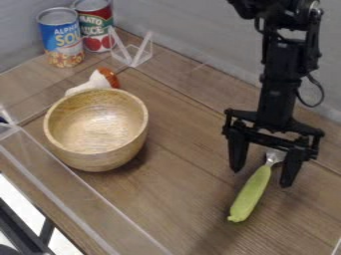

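Note:
My black gripper is low on the right, open, its two fingers either side of the upper end of a pale green elongated object with a light tip, lying on the wooden table. Whether the fingers touch it or the table, I cannot tell.
A wooden bowl sits at the left. Behind it lie a white and red object and two cans, a blue one and a red one, near the wall. The middle of the table is clear.

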